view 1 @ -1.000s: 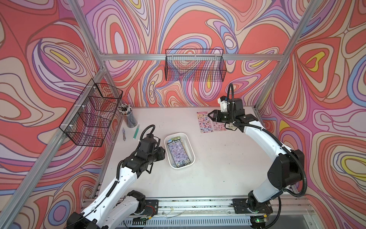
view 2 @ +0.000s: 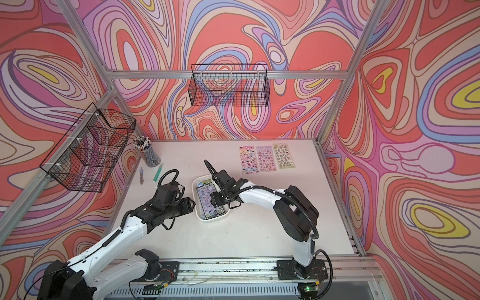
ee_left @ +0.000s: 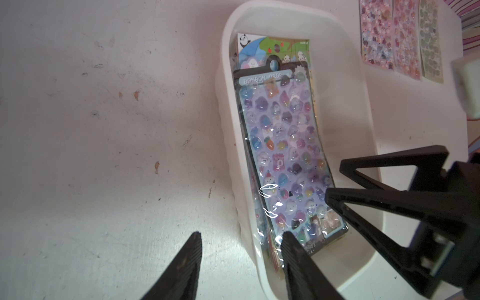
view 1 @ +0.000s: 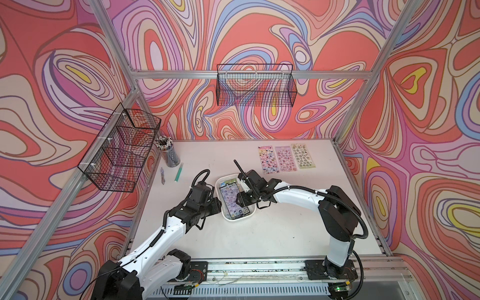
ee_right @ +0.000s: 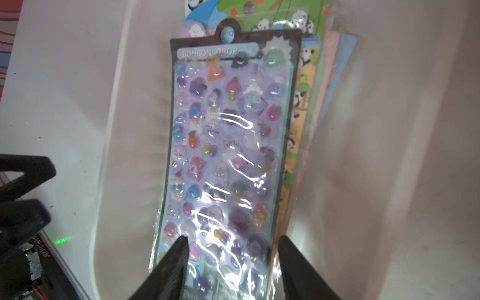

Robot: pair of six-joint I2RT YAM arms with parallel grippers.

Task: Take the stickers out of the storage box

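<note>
A white storage box stands mid-table with a stack of sticker sheets inside. On top lies a black-bordered purple "BONBON DROP" sheet; a green panda sheet and other sheet edges show beneath it. My right gripper is over the box, its fingers apart above the lower half of the purple sheet, with nothing held. At the box's left side, my left gripper has parted, empty fingers; its right finger overlaps the box wall in the left wrist view.
Three sticker sheets lie in a row at the back right, including a pink one. A pen cup, a teal strip and a small clear item sit at left. Front and right table areas are clear.
From above the sheets at the back right, my right gripper has come left and toward the front, over the box. The left gripper has shifted slightly right, closer to the box.
</note>
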